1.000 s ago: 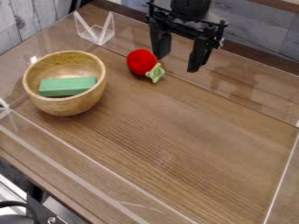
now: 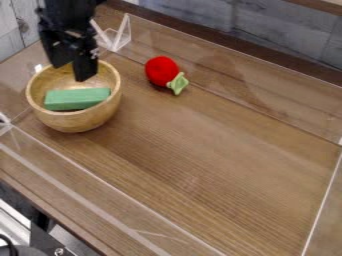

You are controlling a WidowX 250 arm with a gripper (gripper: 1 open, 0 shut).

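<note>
The gripper (image 2: 67, 50) reaches in from the top left as a dark, angular shape, above the rear of a round wooden bowl (image 2: 100, 119). A green block (image 2: 74, 98) lies inside the bowl. Its fingers are too small and dark to read clearly. A red round object (image 2: 162, 70) with a pale green tip sits on the table, to the right of the bowl.
The wooden table (image 2: 227, 160) is clear across the middle and right. A clear, pale object stands at the top behind the bowl. The table's edge shows at the lower left.
The dark arm has moved left from over the red object at top centre to above the bowl's back. The bowl and red object look unmoved.
</note>
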